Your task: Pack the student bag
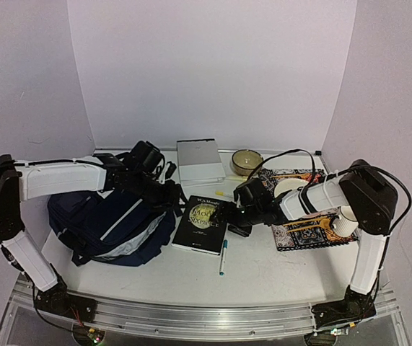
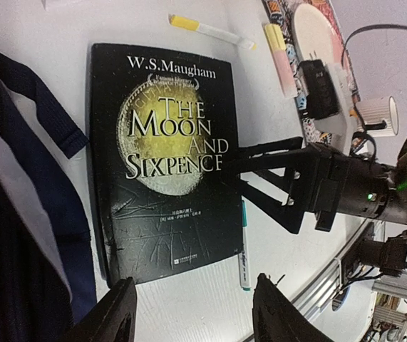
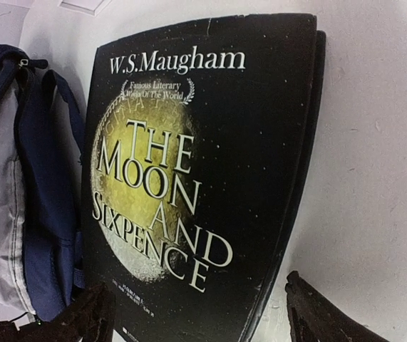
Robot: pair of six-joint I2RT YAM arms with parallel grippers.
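A black book, The Moon and Sixpence (image 1: 200,225), lies flat on the white table, cover up. Left of it rests the navy backpack (image 1: 112,227), partly covered by my left arm. My left gripper (image 1: 179,202) is over the book's left side, between it and the bag; its fingers (image 2: 121,313) stand wide apart with nothing held. At the book's right edge is my right gripper (image 1: 222,213), open, its fingers (image 3: 306,313) spread above the cover and beside the edge. Whether a finger touches the book, I cannot tell.
A grey laptop-like slab (image 1: 199,160) and a bowl (image 1: 247,160) stand at the back. A blue-capped marker (image 1: 224,258) lies just in front of the book, a yellow-ended pen (image 2: 214,31) behind. Right, a patterned mat (image 1: 299,236) carries a white mug (image 1: 345,222). The front centre is mostly clear.
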